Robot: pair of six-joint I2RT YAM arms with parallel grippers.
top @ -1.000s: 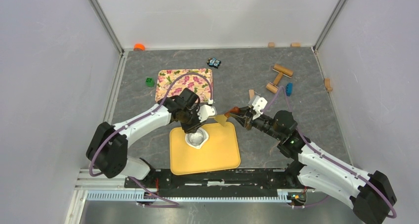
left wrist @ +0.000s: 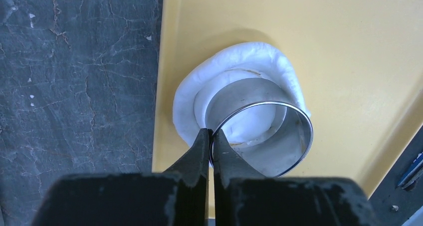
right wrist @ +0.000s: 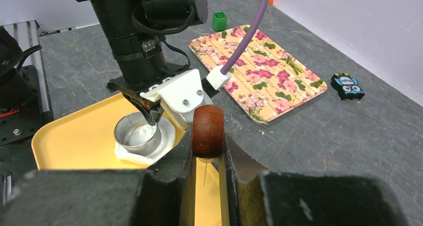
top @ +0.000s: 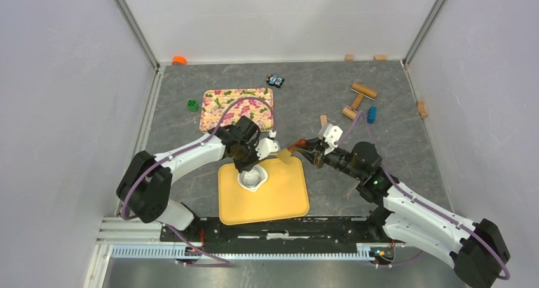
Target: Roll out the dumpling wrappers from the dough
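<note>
My left gripper is shut on the rim of a steel ring cutter (left wrist: pixel 249 89), which stands in white dough (left wrist: pixel 187 101) on the yellow tray (top: pixel 263 205). In the right wrist view the cutter (right wrist: pixel 137 145) shows under the left arm. My right gripper holds a tool with a reddish wooden handle (right wrist: pixel 208 126) and a yellowish blade, above the tray's back right part in the top view.
A floral board (right wrist: pixel 269 81) lies behind the tray, with a green block (right wrist: pixel 219 20) and an owl toy (right wrist: pixel 347 86) beside it. Wooden rollers (top: pixel 363 91) and a blue object (top: pixel 372 114) are at the back right.
The left arm has shifted slightly toward the front and right over the dough. The right arm and its tool have not visibly moved.
</note>
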